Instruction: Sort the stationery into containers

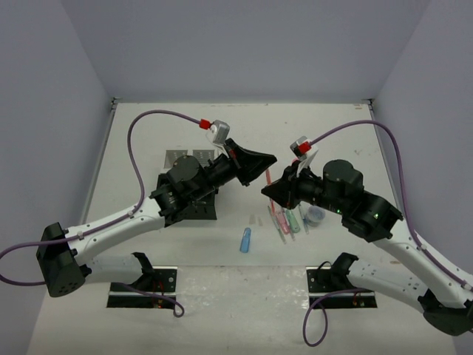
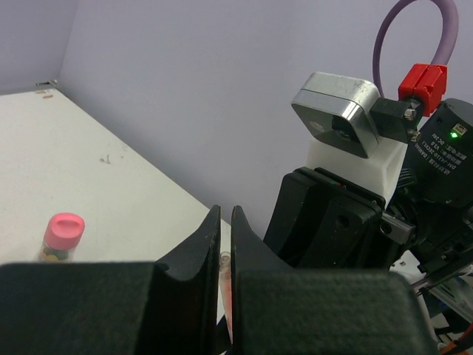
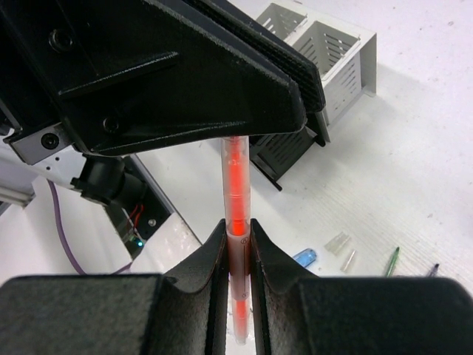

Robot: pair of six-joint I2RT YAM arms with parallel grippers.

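A slim red pen spans the space between my two grippers. My right gripper is shut on its lower part, and the pen's end sticks out below the fingers. Its upper end goes in at my left gripper, where the pen fills the narrow gap between the shut fingers. From above, the left gripper and right gripper face each other over the middle of the table. Left of them stand a black container and a light slotted organizer, partly hidden by the left arm.
A blue object lies near the front. Green pens, a pink marker, a green marker and a clear jar lie below the right arm. A pink-lidded jar stands farther back. The table's back is clear.
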